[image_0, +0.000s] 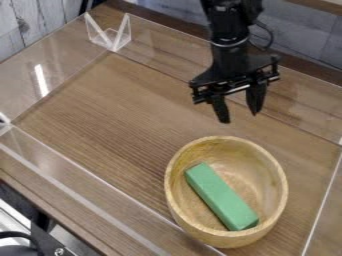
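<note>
My black gripper (231, 100) hangs over the upper right of the wooden table, above and apart from a round beige bowl (189, 217). Its fingers are spread open, with nothing seen between them. In the bowl lies a long green block (223, 195), slanting from upper left to lower right.
The wooden table (100, 130) is bare across its middle and left. A clear plastic piece (110, 36) stands at the back left. Dark cables lie at the lower left corner, outside the table surface.
</note>
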